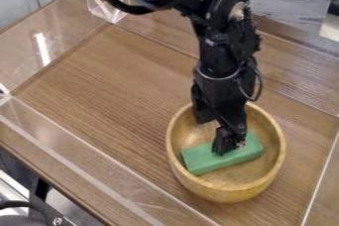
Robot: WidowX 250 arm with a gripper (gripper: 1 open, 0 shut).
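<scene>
A black robot arm reaches down from the top into a round yellow-tan bowl (191, 182) on the wooden table. Its gripper (217, 137) is low inside the bowl, over a green rectangular block (204, 160) lying on the bowl's floor. The fingers are open and dark against dark parts of the arm. Whether they touch the block is hard to tell.
The wooden table (93, 101) is clear to the left of the bowl. A clear plastic object (106, 2) stands at the back left edge. The table's front left edge has dark structures below it.
</scene>
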